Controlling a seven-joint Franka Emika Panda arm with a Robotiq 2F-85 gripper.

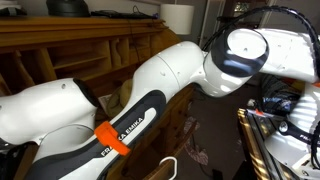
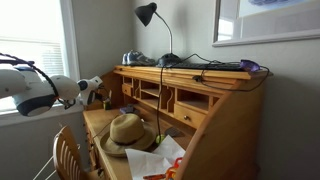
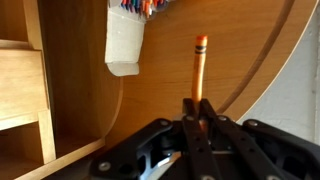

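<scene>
In the wrist view, my gripper is shut on a slim orange pencil or pen (image 3: 200, 68), which points up and away from the fingers and has dark bands near its tip. Above and to the left is a white holder (image 3: 124, 42) with several coloured pencils (image 3: 140, 6) in it, apart from the held one. My arm (image 2: 58, 92) reaches in from the left toward the far end of the wooden desk in exterior view 2. Exterior view 1 shows the arm's orange band (image 1: 112, 138), but the gripper is hidden there.
A brown hat (image 2: 127, 131), white papers (image 2: 150, 162) and an orange object (image 2: 172, 170) lie on the desk. Cubbyholes (image 2: 190, 113) line its back, below a shelf with a lamp (image 2: 147, 14). A wooden chair (image 2: 66, 150) stands in front.
</scene>
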